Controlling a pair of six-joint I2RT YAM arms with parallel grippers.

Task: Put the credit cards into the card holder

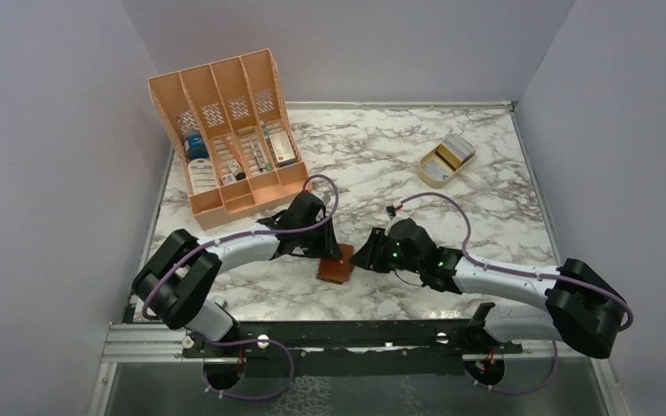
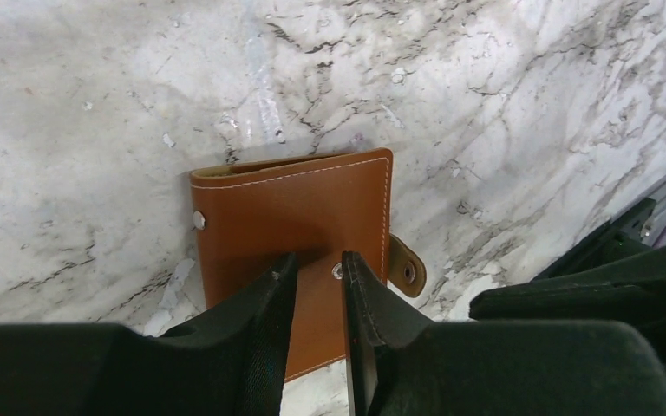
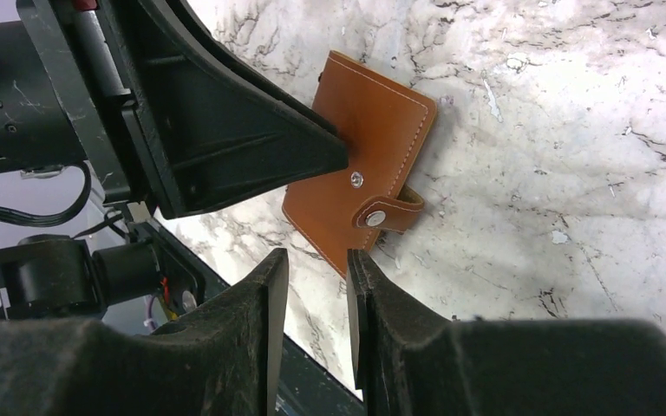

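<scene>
The brown leather card holder [image 1: 336, 266] lies folded on the marble table, between my two grippers. Its small strap with a snap [image 3: 376, 217] stands away from the cover, unfastened, at the edge facing my right arm. My left gripper hangs over the holder, fingers part open with a narrow gap and nothing visible between the tips. My right gripper is beside the strap, also slightly open and empty. Cards [image 1: 458, 149] are probably those standing in the tan box [image 1: 435, 180] at the back right; they are too small to make out surely.
An orange compartment organizer [image 1: 240, 205] with bottles and small boxes stands at the back left, close behind my left arm. Bare marble [image 1: 355, 147] stretches between it and the tan box. Both grippers are near each other.
</scene>
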